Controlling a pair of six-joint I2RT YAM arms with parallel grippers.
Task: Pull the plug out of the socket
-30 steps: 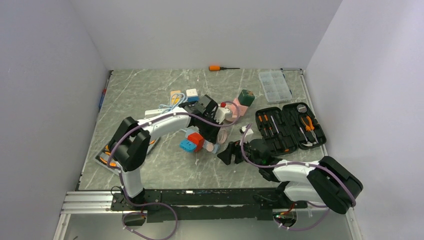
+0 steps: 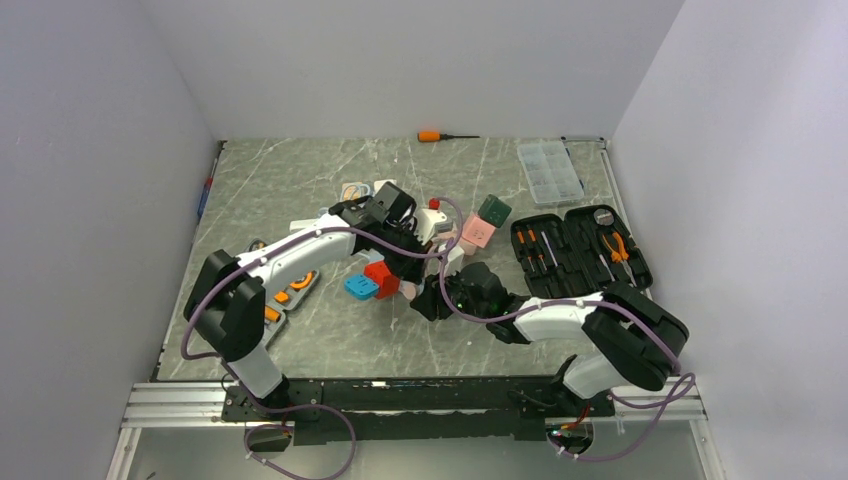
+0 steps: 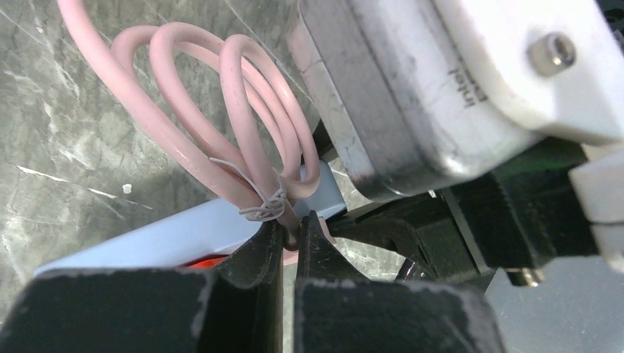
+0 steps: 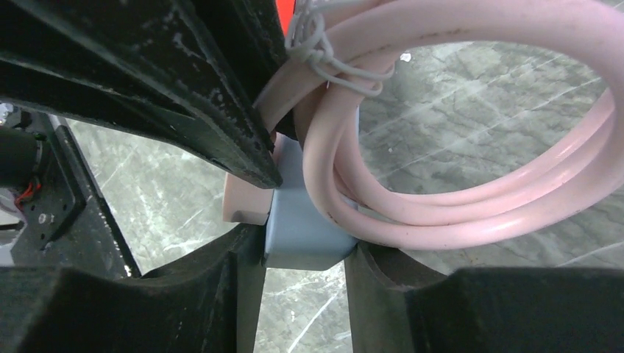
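Observation:
My left gripper is shut on the tied pink cable point(image 3: 176, 147), near where it meets a light blue-grey socket block point(image 3: 140, 243). In the right wrist view, my right gripper stands around the end of that block point(image 4: 305, 228), fingers part open on either side, the cable coils hanging just above. The plug itself is mostly hidden behind the fingers. Both grippers meet near the table's middle in the top view, beside red and blue point(image 2: 361, 286) pieces.
An open black tool case point(image 2: 560, 260) and clear organiser point(image 2: 550, 172) stand at the right. An orange screwdriver point(image 2: 430, 136) lies at the back. Pink and green blocks point(image 2: 494, 209) sit behind the grippers. The front middle of the table is mostly clear.
Both arms have moved: the left slightly leftward and up in the top view, the right leftward to the socket cluster beside the left gripper. The red and blue pieces shifted left with them.

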